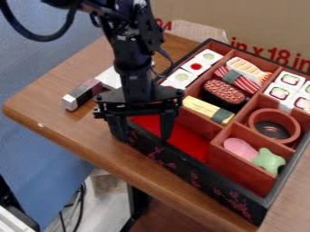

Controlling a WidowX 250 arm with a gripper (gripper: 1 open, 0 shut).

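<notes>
My black gripper point(136, 116) hangs low over the left, near end of a black bento box point(206, 186) with red dividers, its fingers at the box's front-left corner by an empty red compartment point(188, 138). Nothing is held between the fingers. The box holds white pieces point(180, 78), a yellow piece point(206, 109), a dark round piece point(226, 92), striped pieces point(235, 81), a round cup point(273, 126), pink point(240, 149) and green point(267, 160) pieces, and white rolls at the right.
A small silver-and-red block point(82, 93) and a white object point(108, 77) lie on the wooden table point(67, 127) left of the box. A cardboard box point(248, 27) stands behind. The table's front edge is near, with cables below.
</notes>
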